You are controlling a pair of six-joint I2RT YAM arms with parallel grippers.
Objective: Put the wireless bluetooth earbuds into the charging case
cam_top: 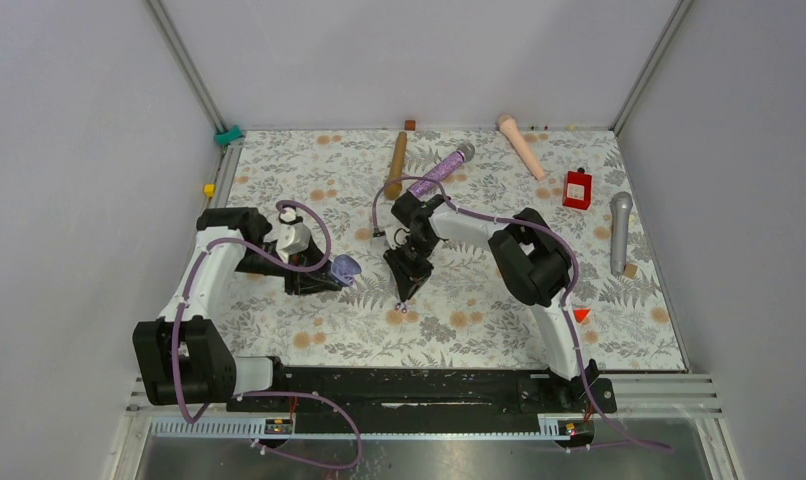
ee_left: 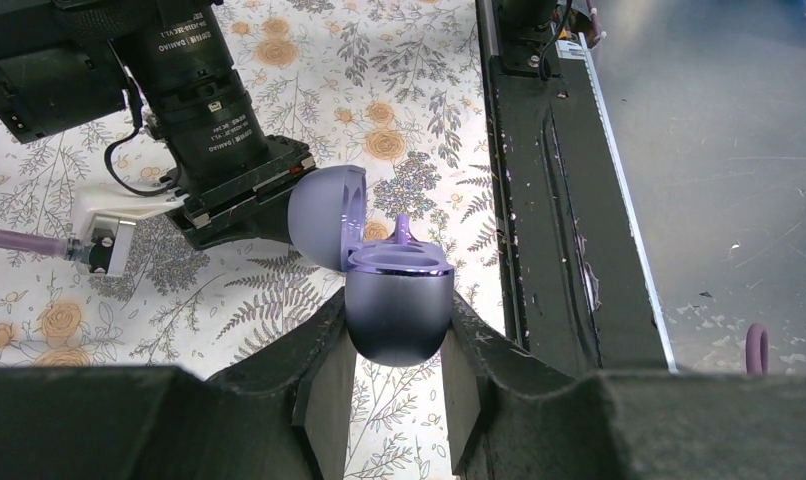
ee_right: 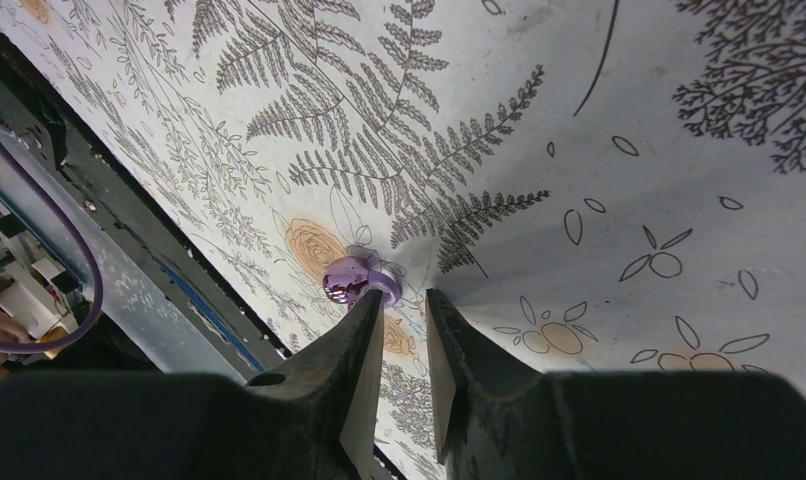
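Note:
The charging case (ee_left: 399,312), purple-grey and rounded, is clamped in my left gripper, which is shut on its lower body. Its lid (ee_left: 321,215) stands open on the left, and a small purple point rises from the inside; whether that is an earbud I cannot tell. A shiny purple earbud (ee_right: 349,280) lies on the patterned cloth, its curved end by the tip of the left finger in the right wrist view. My right gripper is part open just over the cloth, with nothing between its fingers. From the top, the earbud (cam_top: 400,307) shows just below that gripper.
At the back lie a brown stick (cam_top: 396,165), a glittery purple microphone (cam_top: 441,172) and a skin-coloured one (cam_top: 521,147). A red box (cam_top: 576,190) and a grey microphone (cam_top: 620,232) sit on the right. Cloth around the earbud is clear.

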